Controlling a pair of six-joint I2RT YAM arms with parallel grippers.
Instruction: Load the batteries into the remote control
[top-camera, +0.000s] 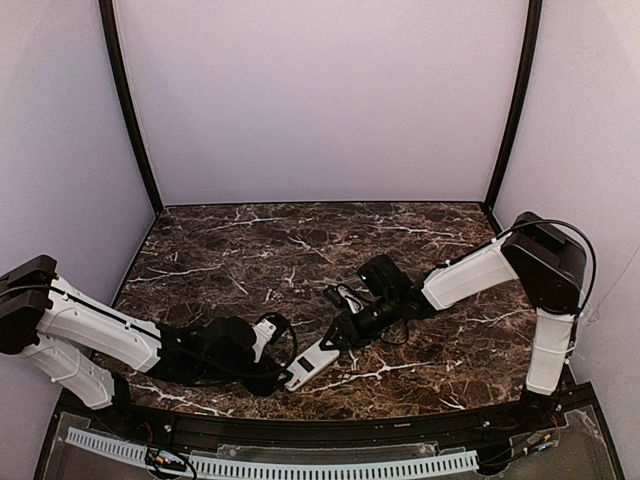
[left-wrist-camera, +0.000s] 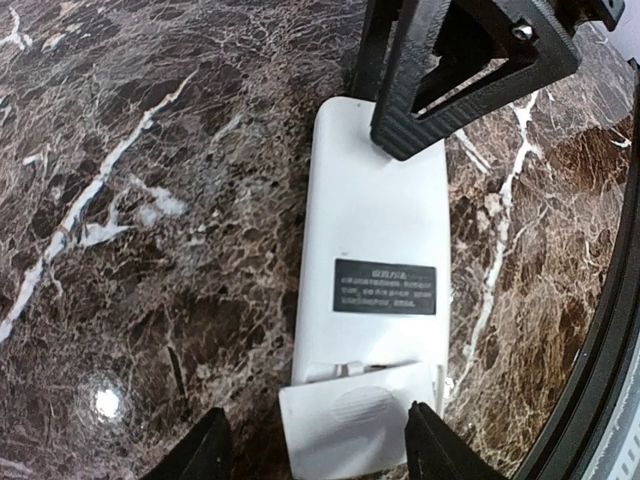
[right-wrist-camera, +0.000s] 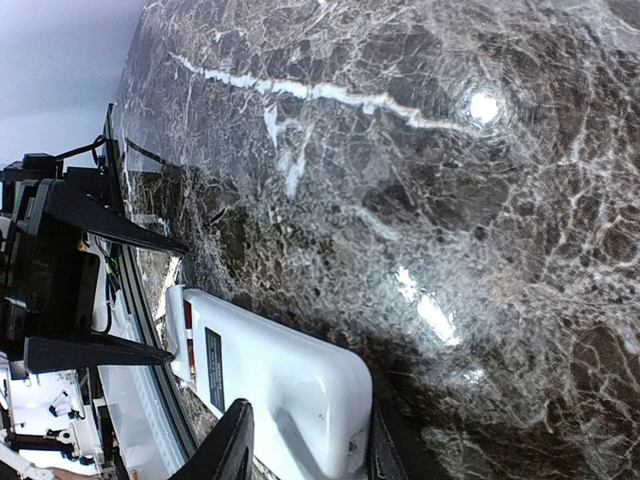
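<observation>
A white remote (top-camera: 312, 367) (left-wrist-camera: 371, 220) lies face down on the dark marble table near the front. In the left wrist view its battery cover (left-wrist-camera: 348, 425) sits tilted at the near end, between the fingertips of my left gripper, which is part open. My right gripper is at the far end of the remote, part open, with its fingers either side of that end. In the right wrist view something reddish shows under the lifted cover (right-wrist-camera: 175, 332). No loose batteries can be made out.
The marble table (top-camera: 230, 250) is clear behind and to the right of the arms. The front rail (top-camera: 330, 430) runs just beyond the remote, close to both grippers.
</observation>
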